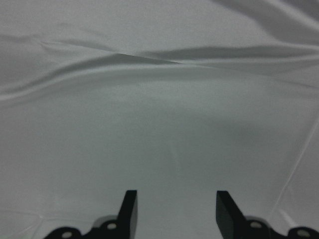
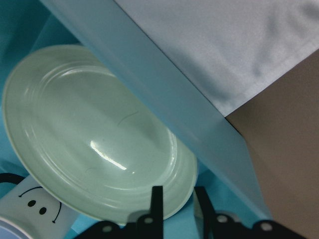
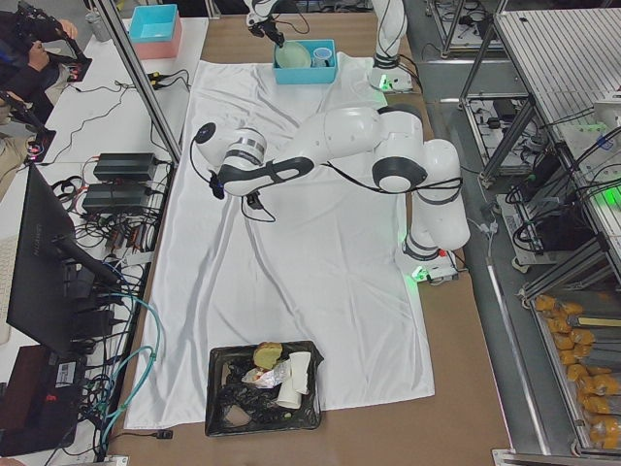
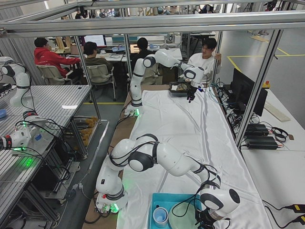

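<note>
A pale green plate (image 2: 94, 129) lies in the blue bin (image 3: 305, 77), beside a white cup (image 2: 37, 209) with a smiley face. My right gripper is over the plate's rim at the bin's wall, its fingers apart by a small gap; whether the rim is between them is unclear. My left gripper is open above the white cloth (image 1: 164, 129), with nothing between its fingers.
A black tray (image 3: 218, 417) with food scraps and paper stands at the other end of the table. The middle of the cloth is clear. A monitor (image 3: 39, 272) and cables line the side.
</note>
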